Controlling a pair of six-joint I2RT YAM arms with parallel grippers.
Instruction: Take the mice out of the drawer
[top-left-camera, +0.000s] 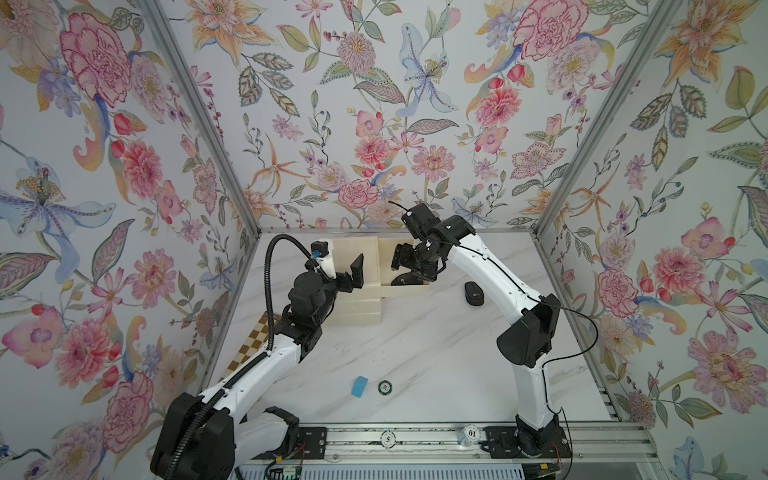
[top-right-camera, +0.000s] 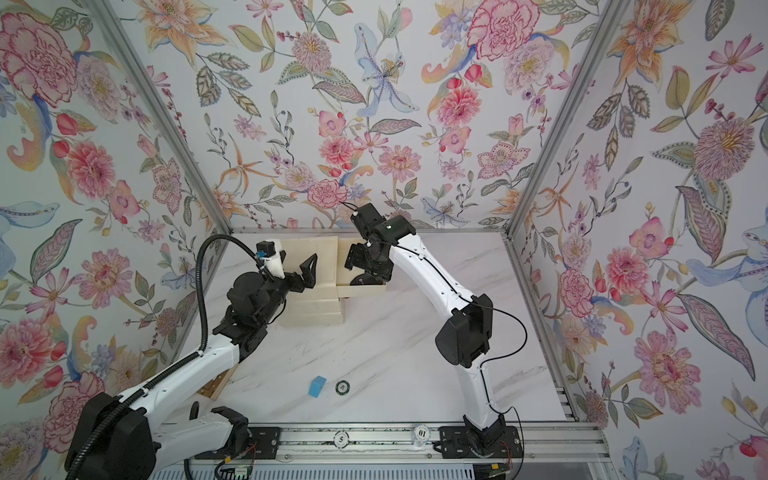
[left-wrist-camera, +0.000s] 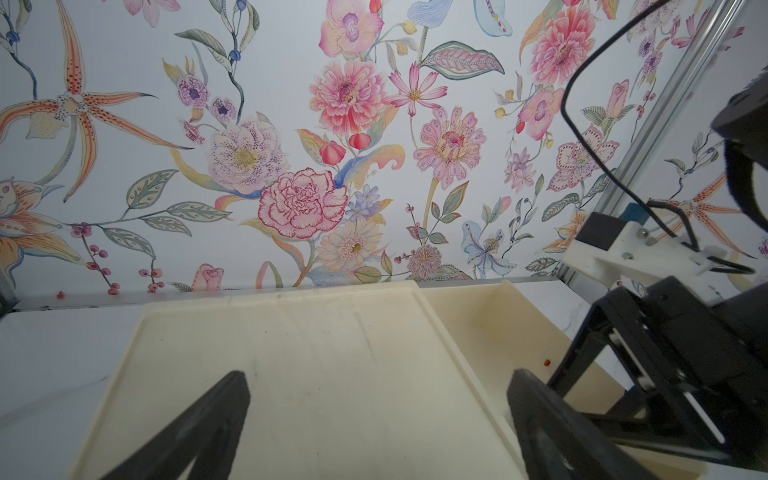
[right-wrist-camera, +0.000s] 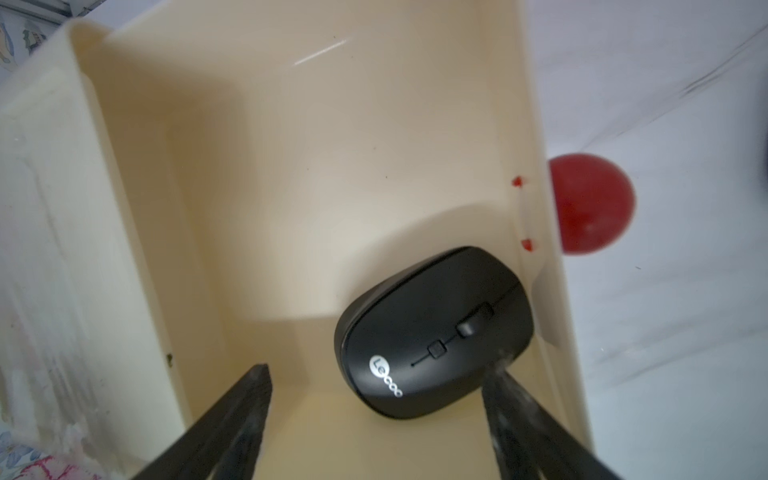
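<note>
A black mouse (right-wrist-camera: 436, 336) lies in the cream drawer (right-wrist-camera: 320, 184), close to the drawer wall that bears a red knob (right-wrist-camera: 592, 203). Over it hangs my right gripper, its fingers apart with nothing between them; in the top left view it partly covers the drawer. A second black mouse (top-left-camera: 473, 293) rests on the table to the right of the drawer. My left gripper is open and empty above the top of the cream cabinet (left-wrist-camera: 304, 360).
On the table's front part lie a blue piece (top-left-camera: 359, 386) and a round dark disc (top-left-camera: 385, 387). A checkered board (top-left-camera: 249, 345) sits at the left edge. Much of the front and right tabletop is free.
</note>
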